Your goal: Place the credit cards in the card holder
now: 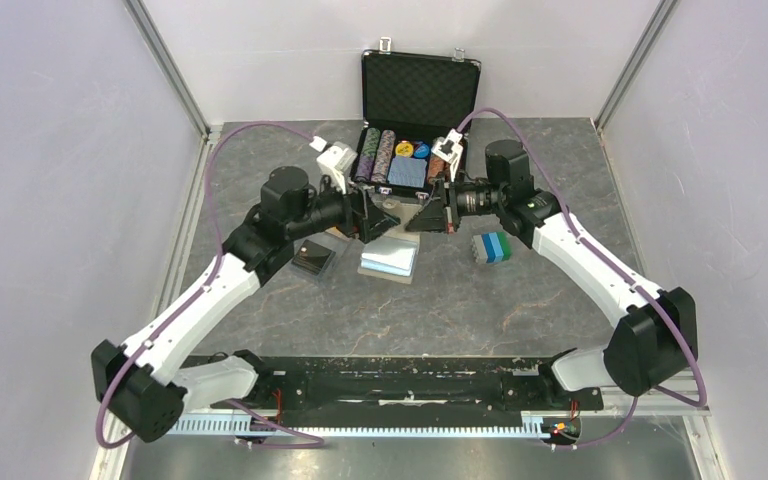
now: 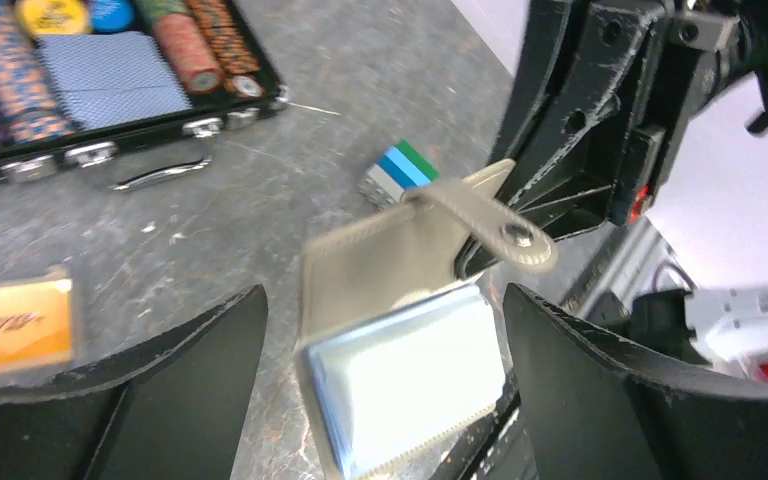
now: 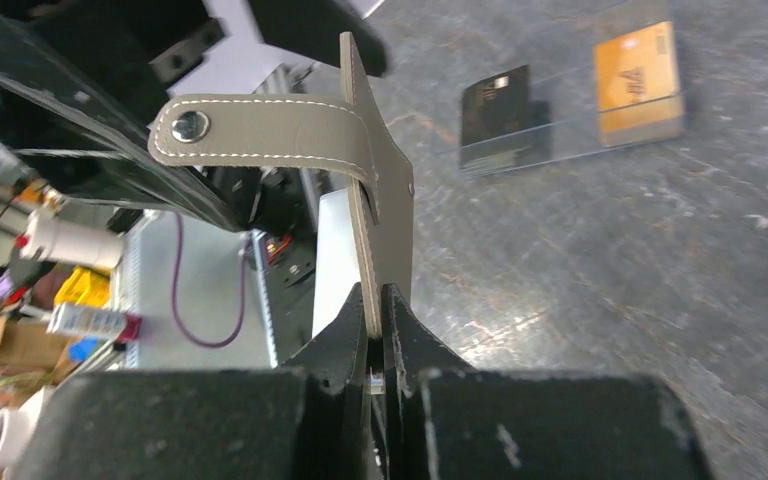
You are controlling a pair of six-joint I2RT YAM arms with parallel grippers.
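Observation:
The beige card holder [image 2: 370, 270] hangs unfolded in the air, its snap strap [image 3: 260, 132] sticking out and its pale sleeves [image 1: 390, 254] exposed. My right gripper is shut on the holder's thin edge. My left gripper stands open around the holder's other side, its fingers [image 2: 175, 375] apart; whether either touches it I cannot tell. An orange card [image 3: 636, 75] and a black card [image 3: 495, 105] lie in a clear tray [image 3: 570, 148] on the table. In the left wrist view only the orange card [image 2: 15, 325] shows.
An open black case [image 1: 422, 90] of poker chips stands at the back, near both grippers. A stack of blue, green and grey blocks [image 1: 491, 247] sits right of the holder. The front of the grey table [image 1: 440, 325] is clear.

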